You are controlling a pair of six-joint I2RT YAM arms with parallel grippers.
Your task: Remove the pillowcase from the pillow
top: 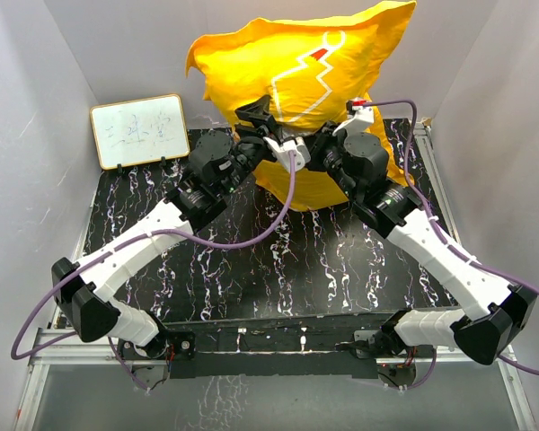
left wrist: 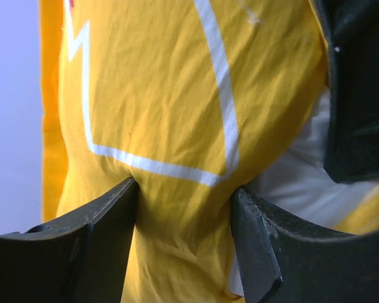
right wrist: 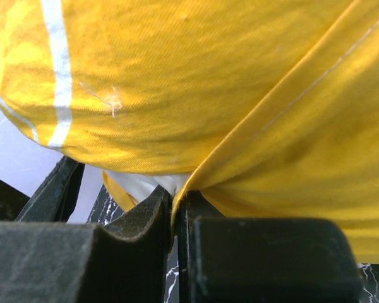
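Note:
The yellow pillowcase [top: 274,67], with a white zigzag print, stands raised at the back of the table with the pillow inside. White pillow [left wrist: 303,170] shows beside a yellow fold in the left wrist view, and a sliver of it shows in the right wrist view. My left gripper is open, its fingers apart on either side of a bunched fold of yellow cloth. Right beside it, my right gripper is shut on the hemmed edge of the pillowcase. In the top view both grippers' tips are largely hidden against the cloth.
A small whiteboard [top: 140,131] stands at the back left. The black marbled table [top: 251,260] is clear in front of the pillow. The two arms are close together at the middle, and grey walls rise at the sides and back.

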